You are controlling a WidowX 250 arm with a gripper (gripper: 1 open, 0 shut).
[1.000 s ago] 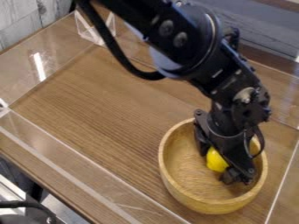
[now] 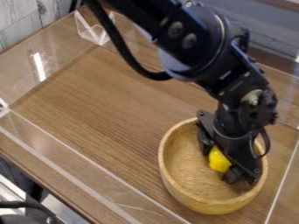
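A wooden bowl (image 2: pixel 188 184) rests at the lower right of the table. Down inside it, my black gripper (image 2: pixel 221 160) surrounds a yellow object (image 2: pixel 219 159), which is partly hidden by the fingers. Whether the fingers are closed on it or only around it is hard to tell.
The bare wooden tabletop (image 2: pixel 93 118) fills the left and middle, bordered by clear walls. A clear container (image 2: pixel 93 24) stands at the top left corner. A dark cable or device sits off the table at the lower left.
My gripper has shifted very slightly within the bowl; otherwise little differs.
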